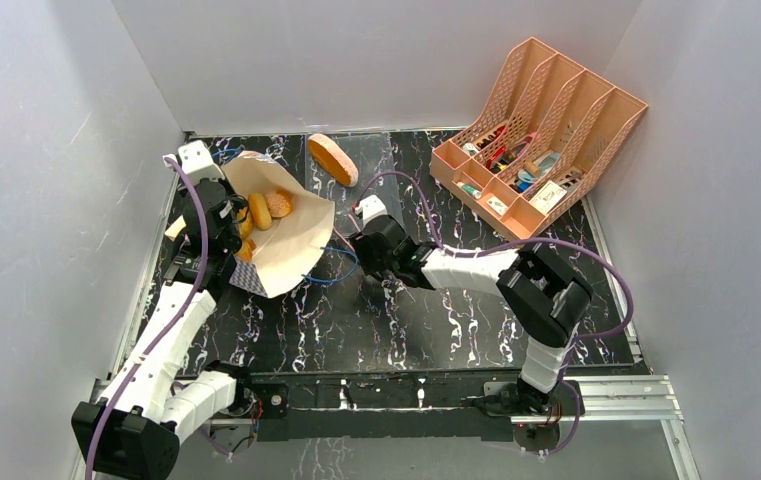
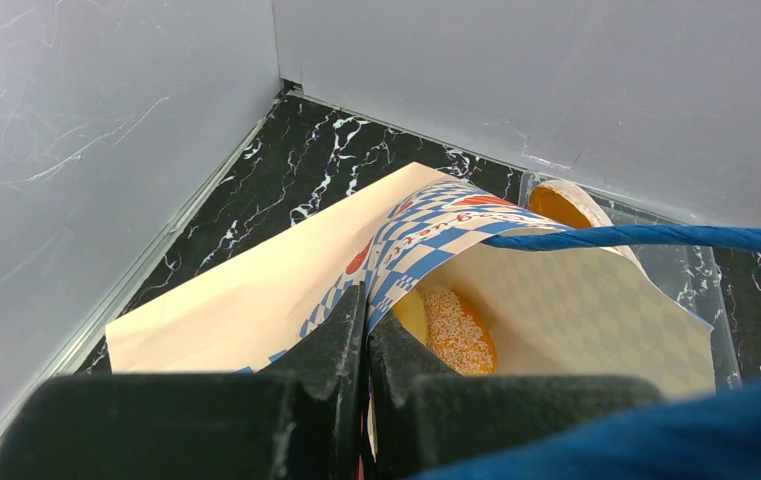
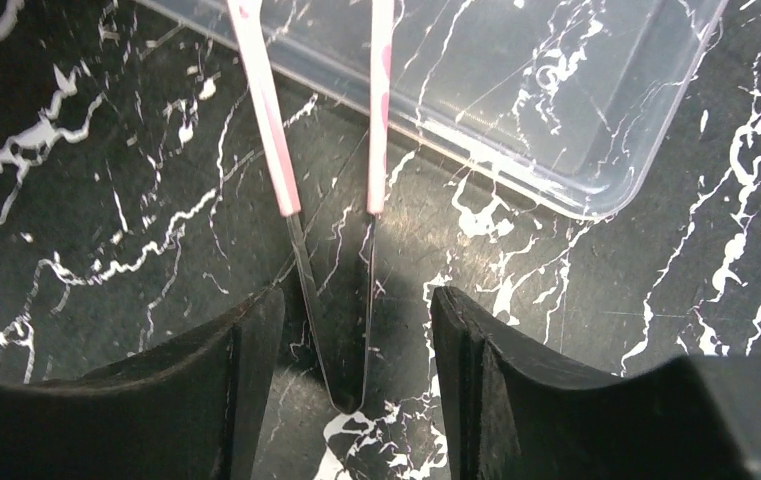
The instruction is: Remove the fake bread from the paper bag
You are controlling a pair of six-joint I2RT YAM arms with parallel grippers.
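Observation:
The cream paper bag (image 1: 296,240) lies open on the left, holding several fake breads (image 1: 261,210); in the left wrist view a seeded roll (image 2: 456,330) shows inside. My left gripper is shut on the bag's checked rim (image 2: 416,240). One oval bread (image 1: 332,158) lies in a clear tray (image 1: 371,150) behind the bag. My right gripper is part open over pink-handled metal tongs (image 3: 268,130), which lie on the marble beside the tray, between its fingers in the view but not visibly held.
An orange organizer (image 1: 541,140) with small items stands at the back right. A blue cord (image 1: 328,280) loops beside the bag. The front middle of the black marble table (image 1: 426,330) is clear.

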